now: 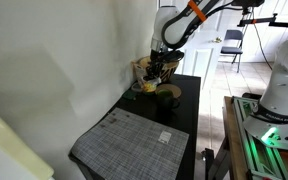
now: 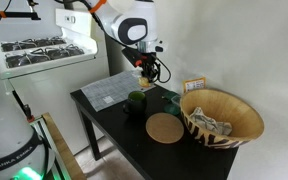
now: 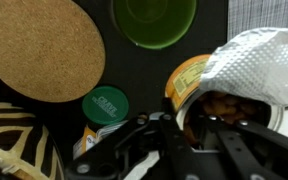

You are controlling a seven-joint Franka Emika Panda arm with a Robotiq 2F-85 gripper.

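Observation:
An orange-labelled round container (image 3: 192, 72) fills the right of the wrist view, its top uncovered so that brown pieces like nuts (image 3: 220, 104) show inside. A crinkled silver foil seal (image 3: 256, 66) is peeled back over it towards the upper right. My gripper is shut at the near side of the container; the dark fingers hide the exact contact. In the exterior views the container (image 1: 149, 86) is a small yellow shape beneath the gripper (image 2: 144, 71), at the back of the dark table.
A dark green mug (image 3: 154, 18), a round cork mat (image 3: 42, 48) and a green lid (image 3: 106, 104) lie close by. The large wooden bowl (image 2: 229, 110) holds a cloth. A grey mat (image 1: 134, 145) covers the table's other end.

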